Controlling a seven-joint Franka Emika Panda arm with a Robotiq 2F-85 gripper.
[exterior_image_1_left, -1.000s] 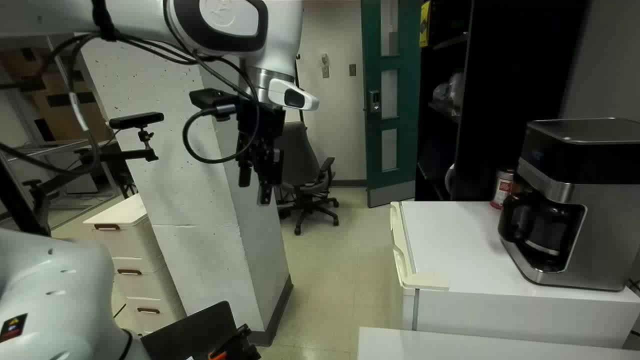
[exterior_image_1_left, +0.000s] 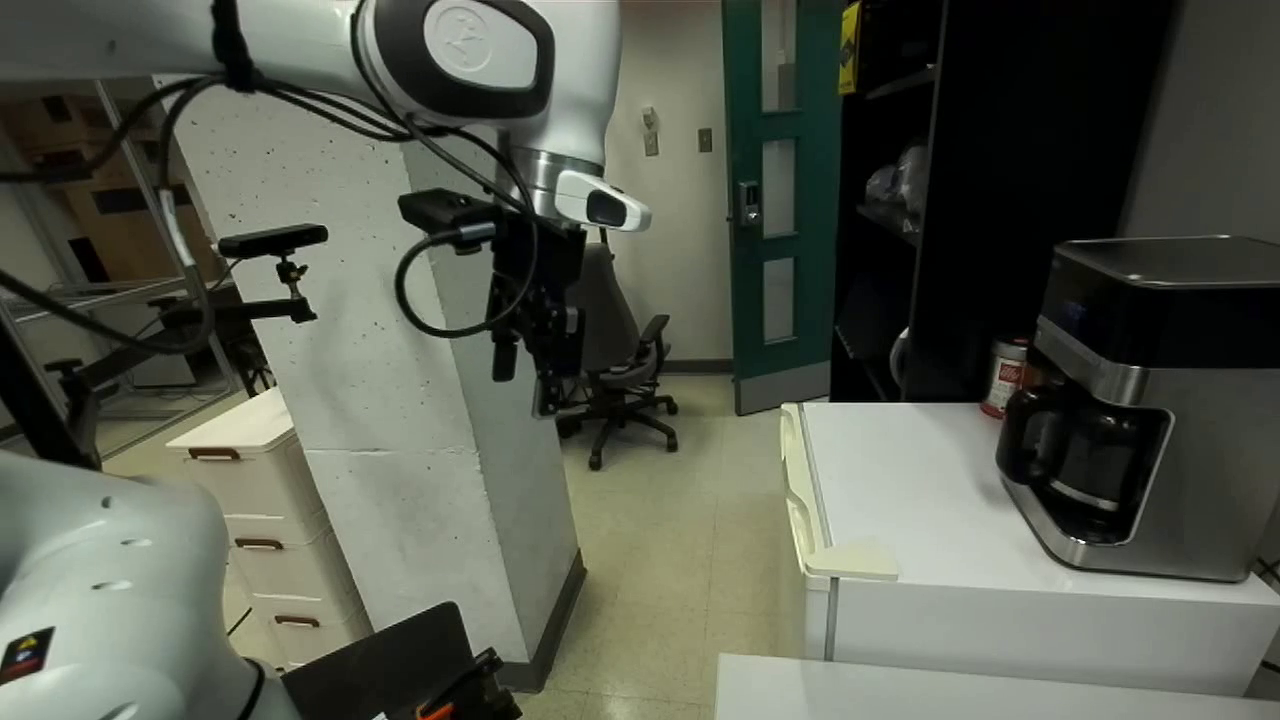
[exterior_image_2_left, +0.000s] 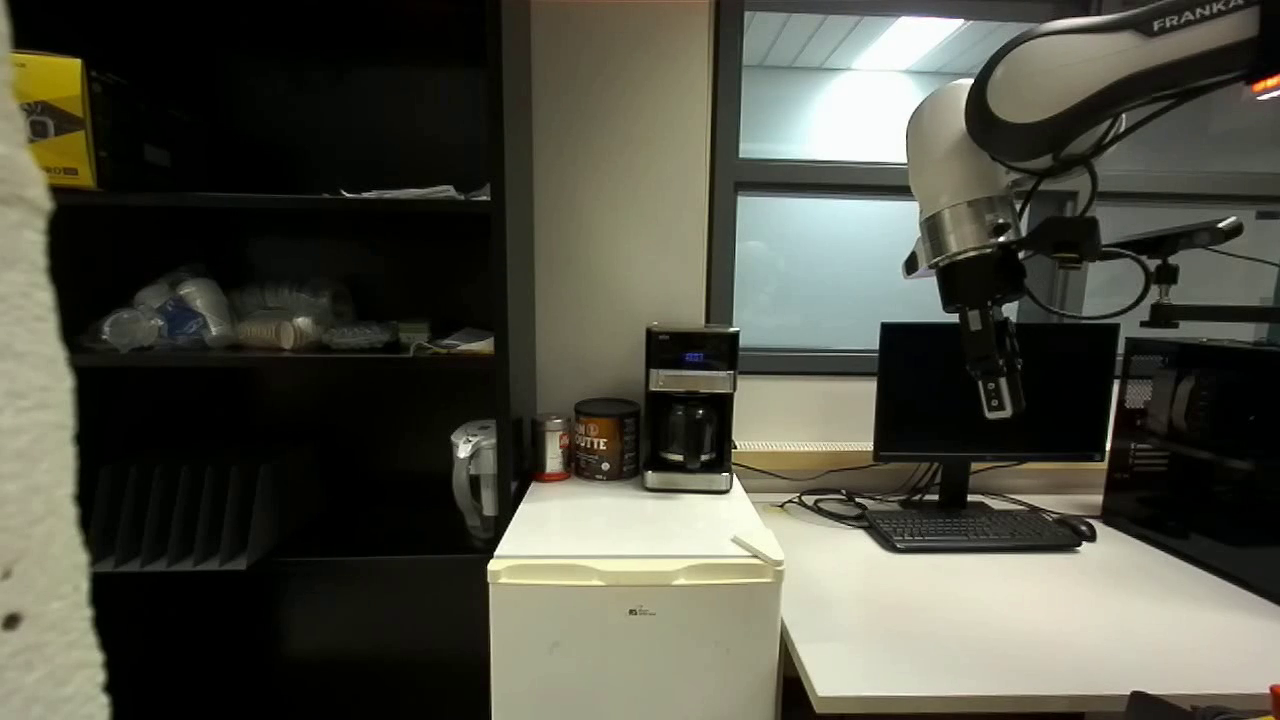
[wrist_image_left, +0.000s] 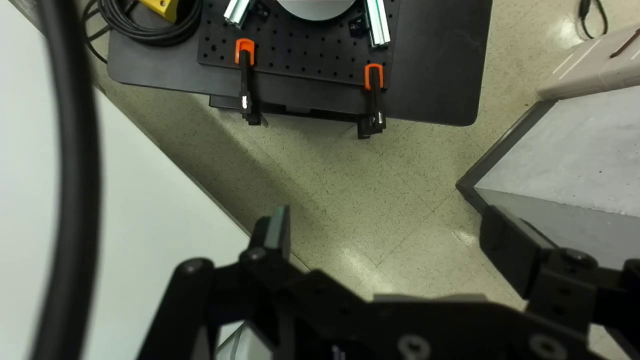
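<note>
My gripper (exterior_image_1_left: 519, 382) hangs high in the air, pointing down, well left of the white fridge (exterior_image_1_left: 924, 480) in exterior view 1. In the wrist view its two dark fingers (wrist_image_left: 277, 231) stand wide apart, with only bare floor seen between them, so it is open and empty. On the fridge top stands a steel and black coffee maker (exterior_image_2_left: 692, 408) with its glass pot (exterior_image_2_left: 689, 434) inside. Beside it are a brown coffee tin (exterior_image_2_left: 606, 439) and a smaller red and white can (exterior_image_2_left: 552, 448). The gripper touches none of these.
A white desk (exterior_image_2_left: 1020, 612) holds a monitor (exterior_image_2_left: 996, 390) and keyboard (exterior_image_2_left: 972, 528). Dark shelves (exterior_image_2_left: 288, 204) with a kettle (exterior_image_2_left: 476, 480) stand left of the fridge. A concrete pillar (exterior_image_1_left: 360, 360) rises behind the arm. Below the gripper is open floor.
In exterior view 1 the arm and gripper have shifted a little to the right and the gripper has tilted slightly. The objects on the fridge have not moved.
</note>
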